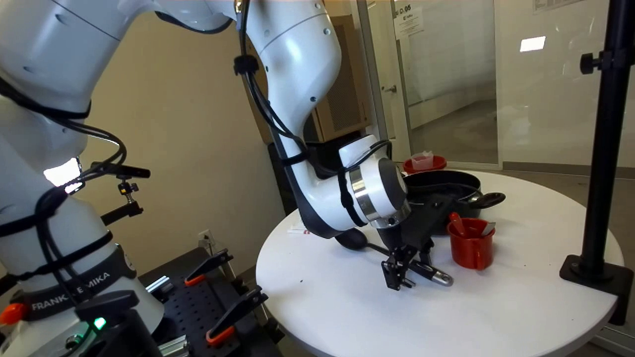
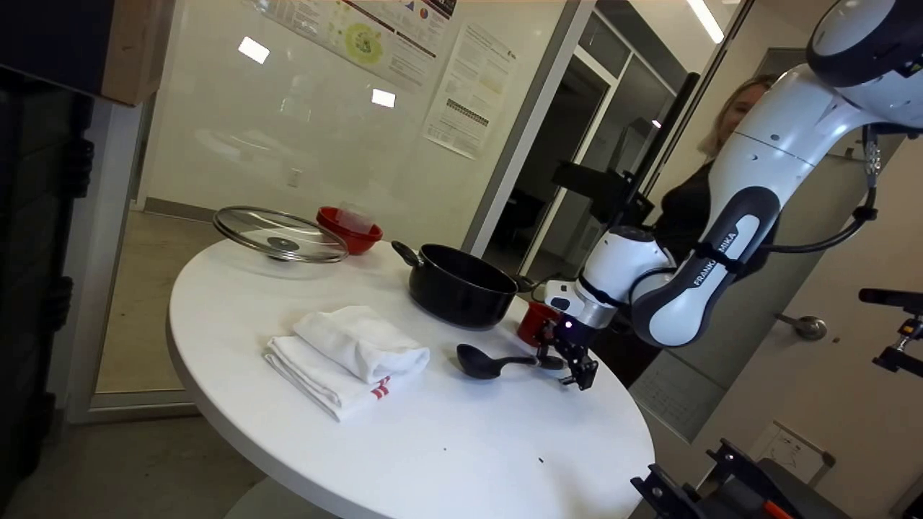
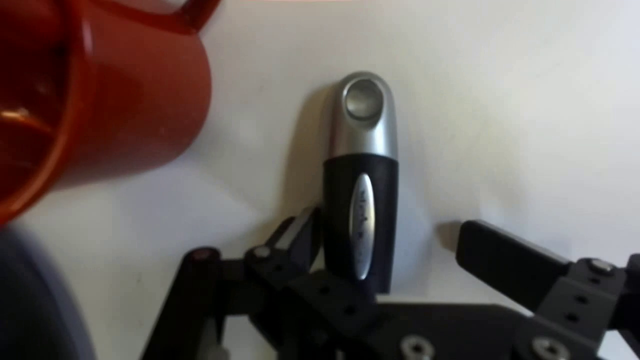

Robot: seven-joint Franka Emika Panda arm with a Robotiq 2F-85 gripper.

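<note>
A black ladle lies flat on the table, its bowl [image 2: 478, 363] towards the middle. Its black handle [image 3: 363, 228] with a silver end is between the fingers of my gripper in the wrist view. The fingers stand part open around it. The left finger [image 3: 307, 231] is against or very close to the handle's side, while the right finger [image 3: 510, 261] is clearly apart from it. In exterior view 1 the gripper [image 1: 409, 270] is low over the table at the handle, hiding part of it.
Close to the handle's end stands a red mug [image 1: 471, 244] holding utensils. Behind is a black pot [image 2: 463, 285]. A folded white towel [image 2: 346, 359], glass lid [image 2: 281, 235] and red bowl [image 2: 350, 229] occupy the table's other side. The near table area is clear.
</note>
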